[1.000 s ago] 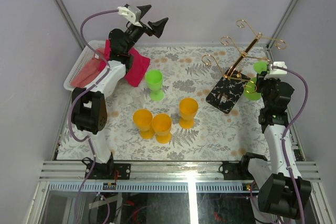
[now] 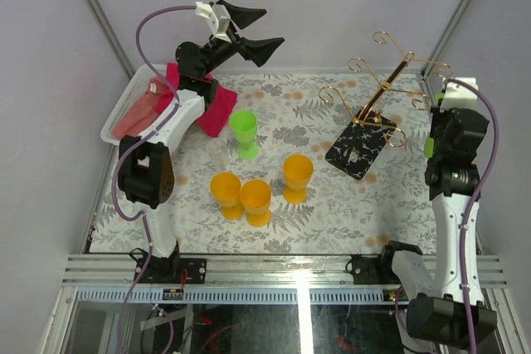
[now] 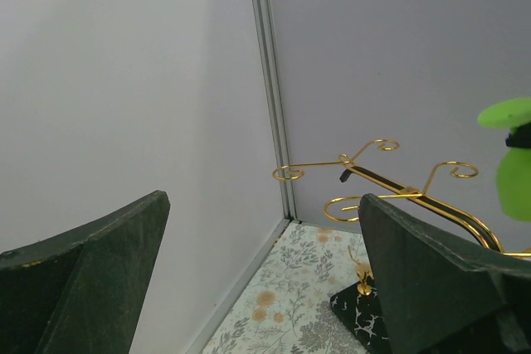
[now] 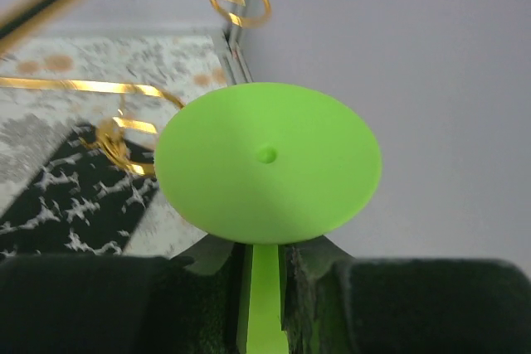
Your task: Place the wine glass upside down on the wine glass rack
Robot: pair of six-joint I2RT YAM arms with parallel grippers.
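My right gripper is shut on the stem of a green wine glass, held upside down with its round foot upward, beside the gold rack at the right; in the top view the arm hides most of that glass. The rack stands on a black marbled base, with looped hooks on tilted arms. My left gripper is open and empty, high at the back left. Its camera sees the rack's hooks and, at the right edge, the held glass.
An upright green glass, a clear glass and several yellow glasses stand on the middle of the table. A white basket with pink and red cloths is at the back left. The wall is close to the right of my right arm.
My right gripper has moved right and up in the top view, away from the rack, with the green glass in it. The left gripper has risen slightly rightward and stayed wide open.
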